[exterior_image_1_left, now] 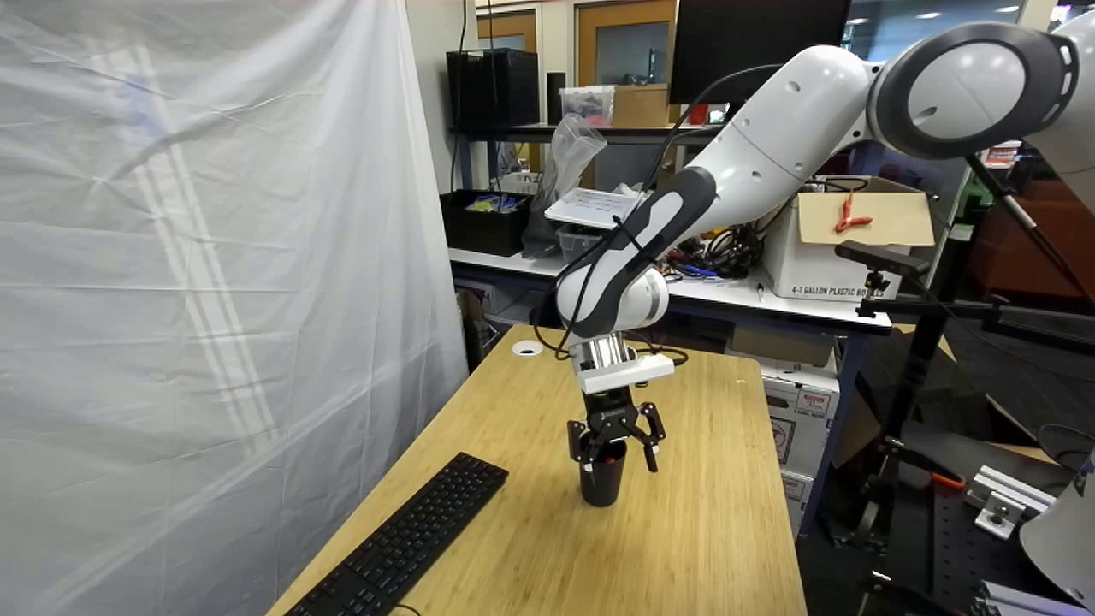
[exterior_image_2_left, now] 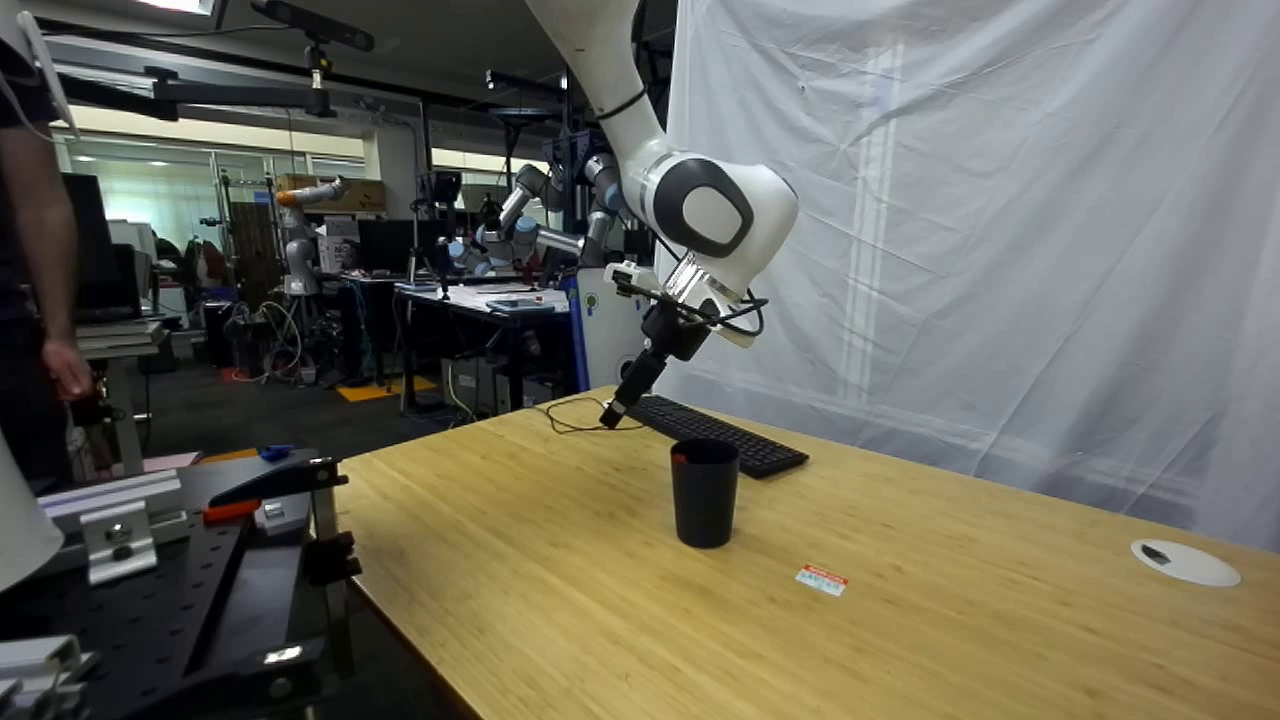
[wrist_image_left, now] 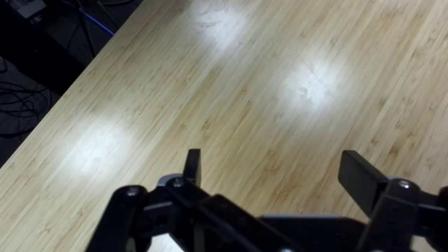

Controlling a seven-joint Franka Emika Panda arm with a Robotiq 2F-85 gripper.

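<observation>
A black cup (exterior_image_1_left: 600,488) stands upright on the wooden table, with something small and red showing inside its mouth; the same cup (exterior_image_2_left: 704,498) is in exterior view 2. My gripper (exterior_image_1_left: 620,468) is open and overlaps the cup's upper part in exterior view 1. From exterior view 2, the gripper (exterior_image_2_left: 613,416) hangs above the table, apart from the cup and to its left. Only bare table lies beyond the spread fingers (wrist_image_left: 193,166) in the wrist view, with nothing between them. The cup is out of that view.
A black keyboard (exterior_image_1_left: 411,539) lies along the curtain side of the table. Near the cup is a small red-and-white label (exterior_image_2_left: 823,580), flat on the wood. A white round cap (exterior_image_2_left: 1185,563) sits farther right. Much of the tabletop is clear.
</observation>
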